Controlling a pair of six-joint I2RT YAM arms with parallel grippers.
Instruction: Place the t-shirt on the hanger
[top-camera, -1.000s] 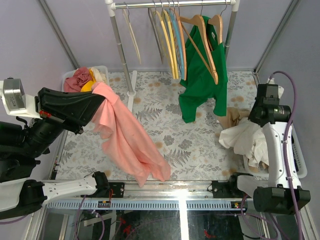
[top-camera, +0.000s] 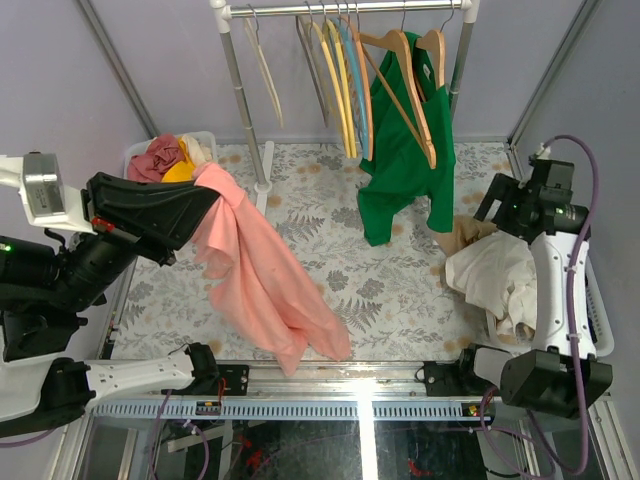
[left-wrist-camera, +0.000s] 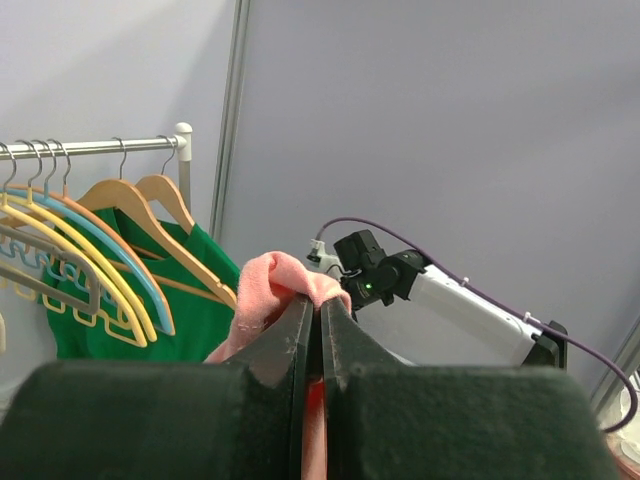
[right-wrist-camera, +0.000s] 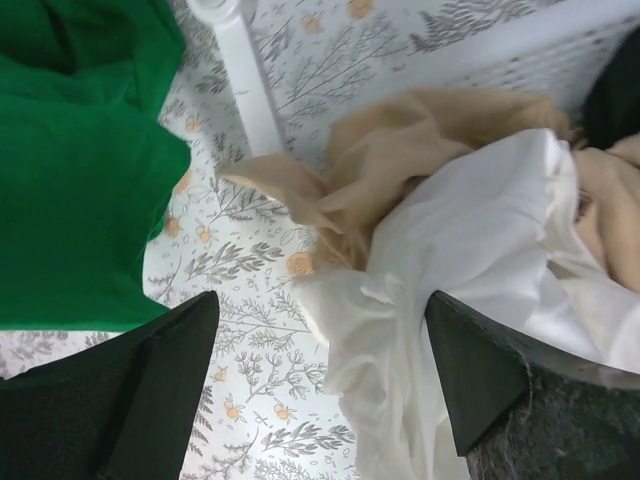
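A salmon-pink shirt (top-camera: 260, 275) hangs from my left gripper (top-camera: 212, 192), bunched at the fingertips with its lower part drooping over the floor. In the left wrist view the shirt's gathered cloth (left-wrist-camera: 275, 290) shows between the shut fingers. My right gripper is open above the right-hand basket, with white cloth (right-wrist-camera: 490, 230) beneath and no cloth between its fingers. Empty hangers, among them a yellow hanger (top-camera: 329, 85), a blue hanger (top-camera: 355, 90) and a wooden hanger (top-camera: 410, 90), hang on the rail (top-camera: 345, 9).
A green shirt (top-camera: 405, 160) hangs on the rack's right side. Beige cloth (right-wrist-camera: 400, 150) lies with the white cloth at the right basket (top-camera: 602, 320). Another basket (top-camera: 128, 158) of coloured cloth stands at the back left. The patterned floor between is clear.
My left gripper has shifted slightly right with the pink shirt. The right gripper's fingertips have moved toward the back and slightly left, the gripper now open and clear of the white cloth.
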